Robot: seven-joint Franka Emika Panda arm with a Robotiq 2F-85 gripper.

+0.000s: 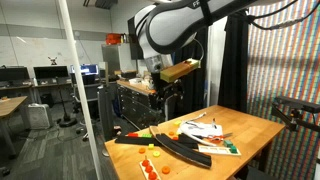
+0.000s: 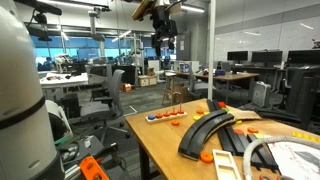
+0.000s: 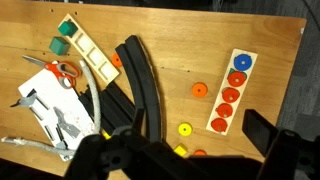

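Observation:
My gripper stands open high above the wooden table, with nothing between its fingers. Below it in the wrist view, a pale wooden strip (image 3: pixel 237 68) lies to the right, carrying a blue disc (image 3: pixel 243 62) at one end and several red discs (image 3: pixel 231 95). An orange disc (image 3: pixel 200 90) and a yellow disc (image 3: pixel 185 129) rest loose between that strip and a black curved track piece (image 3: pixel 144 85). In the second exterior view, the gripper (image 2: pixel 164 52) hangs well clear of the strip (image 2: pixel 167 116).
To the left in the wrist view lie a pale slotted wooden piece (image 3: pixel 91 48), a green block (image 3: pixel 60 46), orange-handled scissors (image 3: pixel 66 75), a grey tube (image 3: pixel 96 88) and tools on white paper (image 3: pixel 48 88). Bare wood (image 3: pixel 195 45) shows between track and strip.

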